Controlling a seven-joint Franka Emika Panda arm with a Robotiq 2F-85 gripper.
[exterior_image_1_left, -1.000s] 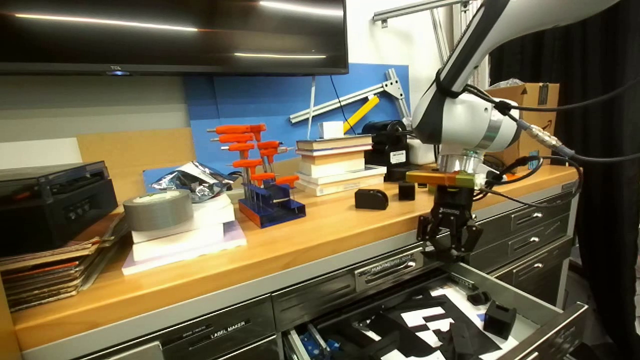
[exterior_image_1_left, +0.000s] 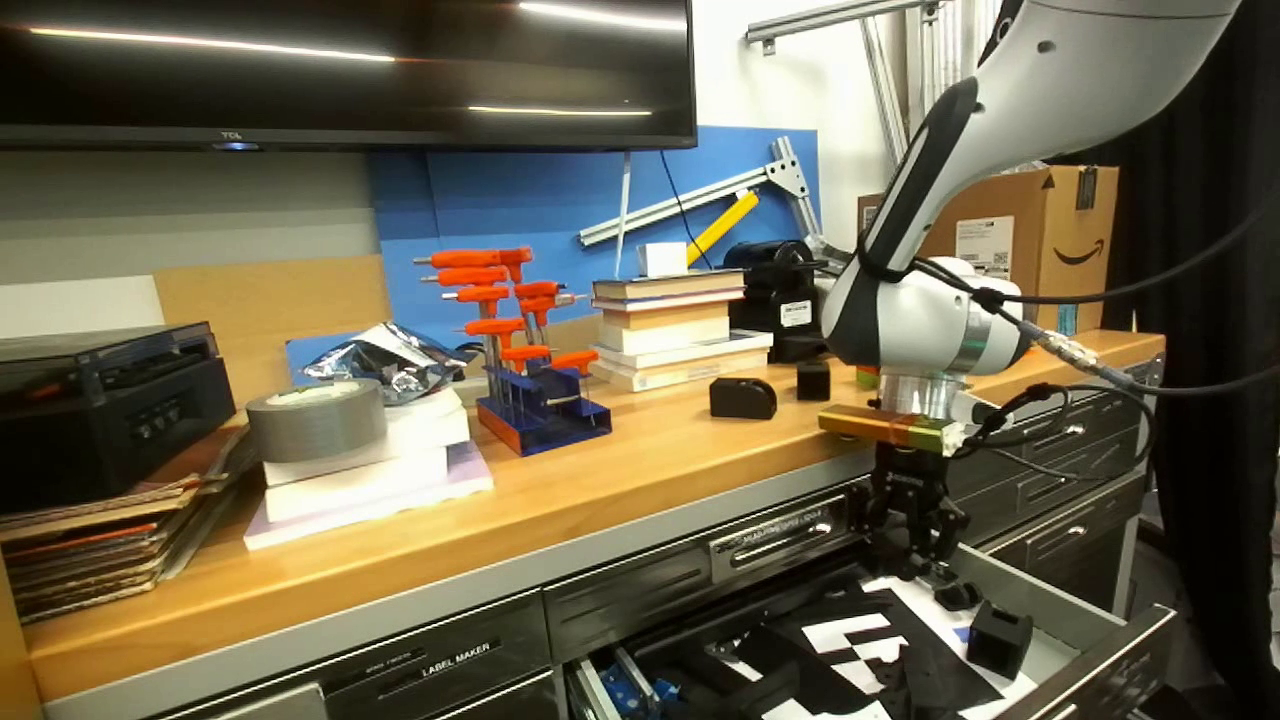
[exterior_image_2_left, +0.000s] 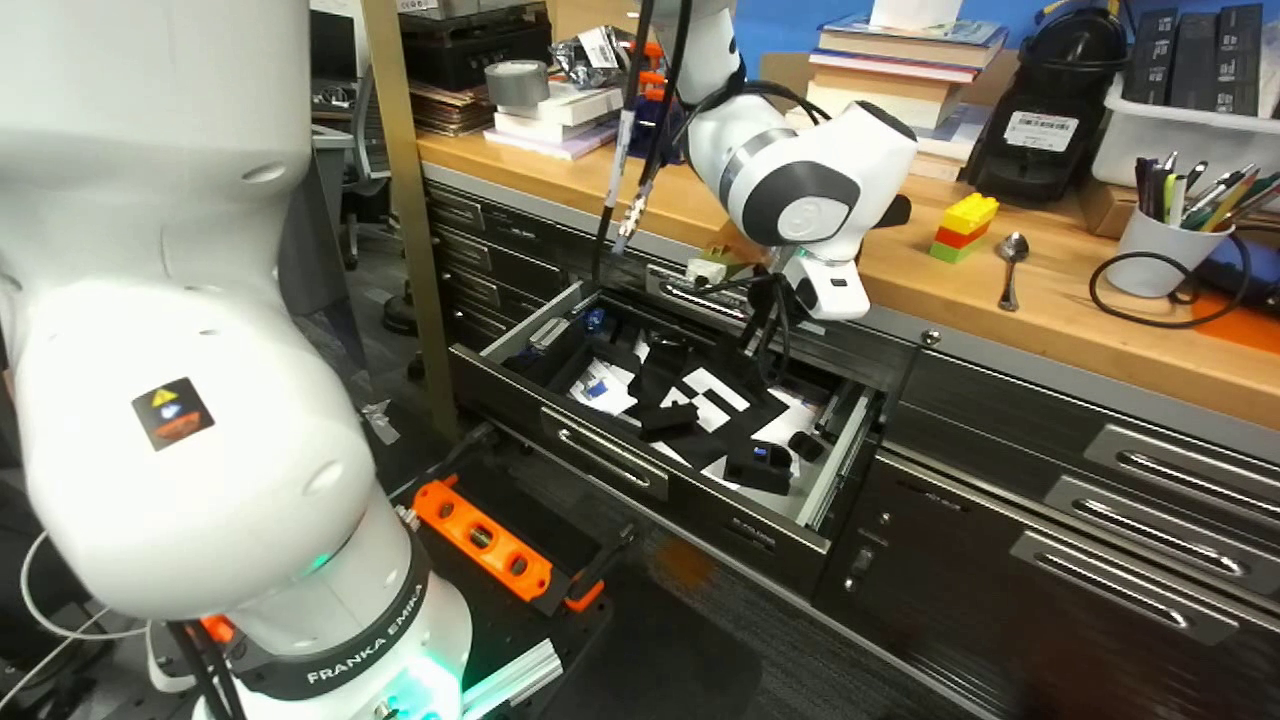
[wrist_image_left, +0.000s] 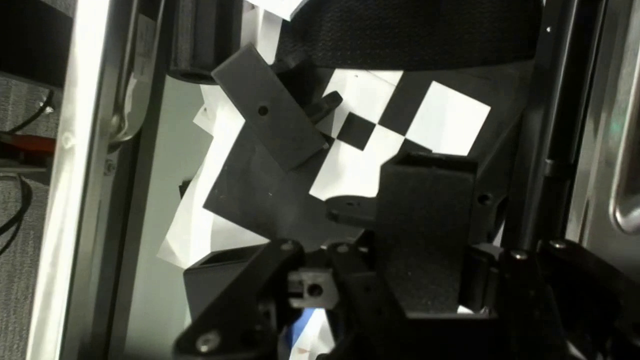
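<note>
My gripper is shut on a black block (wrist_image_left: 426, 210), its fingers on either side of it in the wrist view. In exterior view 1 the gripper (exterior_image_1_left: 918, 558) points down at the back right of the open drawer (exterior_image_1_left: 1020, 582); the block is hard to pick out against the dark fingers there. From the other side, the gripper (exterior_image_2_left: 768, 324) also appears over the drawer's back. How far the block is from the drawer's contents is unclear. A black hollow box (exterior_image_1_left: 999, 638) and a flat dark piece with a hole (wrist_image_left: 267, 108) lie in the drawer.
Two black pieces, one rounded (exterior_image_1_left: 743, 398) and one small cube (exterior_image_1_left: 813, 380), stand on the wooden counter (exterior_image_1_left: 672, 450). The drawer holds checkered sheets (wrist_image_left: 360, 120) and other dark parts. Its front panel (exterior_image_2_left: 624, 462) and the counter edge flank the gripper.
The gripper has come down from above the drawer's back edge to a lower place inside its opening. Its wrist and forearm sank with it. The drawer and counter objects look unchanged.
</note>
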